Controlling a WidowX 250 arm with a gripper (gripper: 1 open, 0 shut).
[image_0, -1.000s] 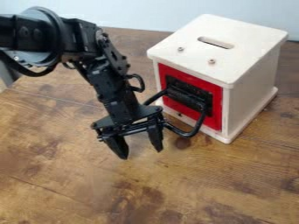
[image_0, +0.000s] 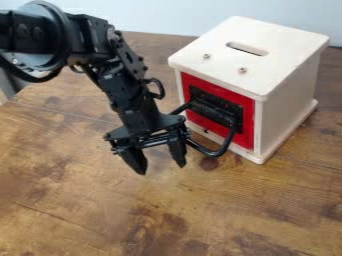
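My black gripper (image_0: 158, 158) hangs point-down over the wooden table, its two fingers apart with nothing seen between them. To its right stands a pale wooden box (image_0: 281, 100) with a slot and two screws on top. The box's front carries a red panel (image_0: 201, 75) with a black fitting (image_0: 218, 108), from which a black loop or cable curves down toward the gripper; whether it touches the gripper cannot be told.
The wooden table (image_0: 94, 215) is clear in front and to the left of the box. A white wall runs behind it.
My arm and gripper have shifted very slightly upward. The box stands where it was.
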